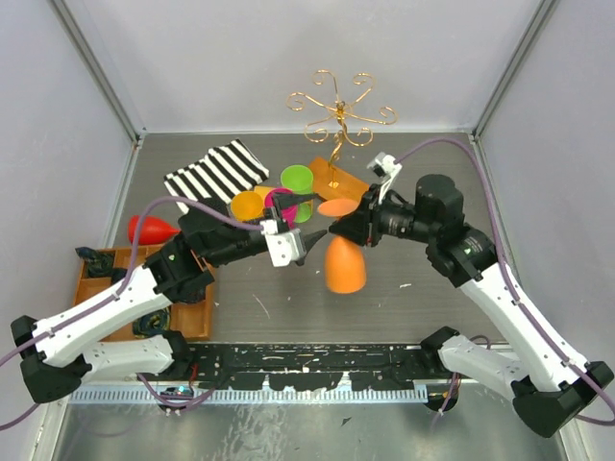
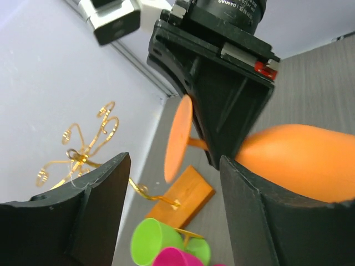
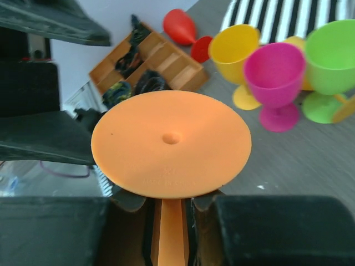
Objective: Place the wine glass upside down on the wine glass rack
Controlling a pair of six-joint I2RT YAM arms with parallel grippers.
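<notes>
The orange wine glass (image 1: 345, 265) hangs upside down above the middle of the table, its flat base (image 3: 172, 138) uppermost. My right gripper (image 1: 357, 223) is shut on its stem, just under the base. Facing it from the left, my left gripper (image 1: 312, 221) stands open; in the left wrist view its fingers (image 2: 97, 191) are apart, with the glass's base edge and bowl beyond them and nothing held. The gold rack (image 1: 339, 115) with curled arms rises from a wooden base (image 1: 351, 191) at the back.
Green (image 3: 330, 52), magenta (image 3: 275, 77) and yellow (image 3: 234, 52) glasses stand upright left of the rack. A striped cloth (image 1: 219, 171), a red glass (image 1: 154, 230) and a wooden tray (image 1: 197, 322) lie at left. The front middle table is clear.
</notes>
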